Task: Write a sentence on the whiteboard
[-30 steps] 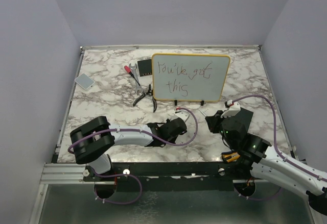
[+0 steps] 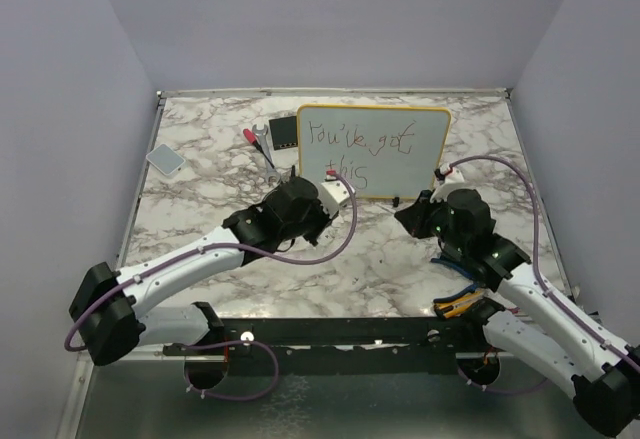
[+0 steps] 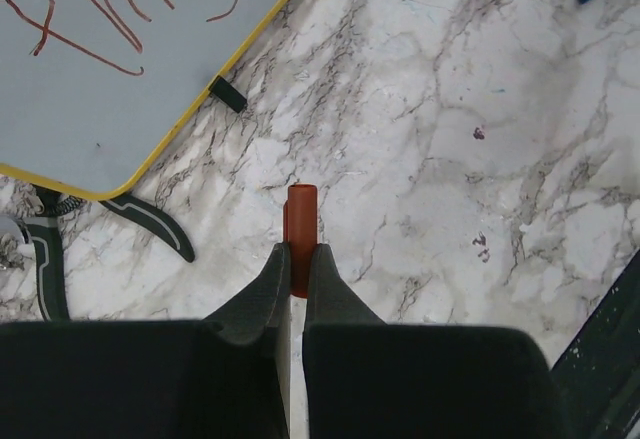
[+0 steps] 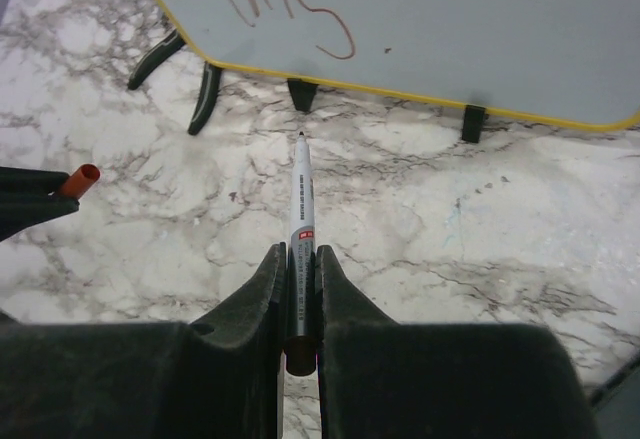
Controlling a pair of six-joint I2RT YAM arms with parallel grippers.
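The whiteboard [image 2: 400, 174], framed in yellow, lies at the back and bears "You've got this" in brown-red strokes. In the left wrist view a brown-red marker cap [image 3: 303, 221] is pinched by my left gripper, which is shut on it. My right gripper is shut on a white marker [image 4: 302, 194], its dark bare tip pointing toward the board's lower edge. Both grippers are off the board, on its near side, with the left one to the left. In the top view the arms hide the cap and most of the marker.
Pliers with black handles [image 3: 158, 221] lie at the board's lower left corner. Wrenches [image 2: 262, 137], a red screwdriver [image 2: 250, 137] and a black notebook [image 2: 284, 132] are left of the board. Orange-handled tools [image 2: 455, 306] lie at the front right. Marble between the arms is clear.
The left gripper has moved up and left toward the board. The right gripper, still around the marker, has shifted slightly left.
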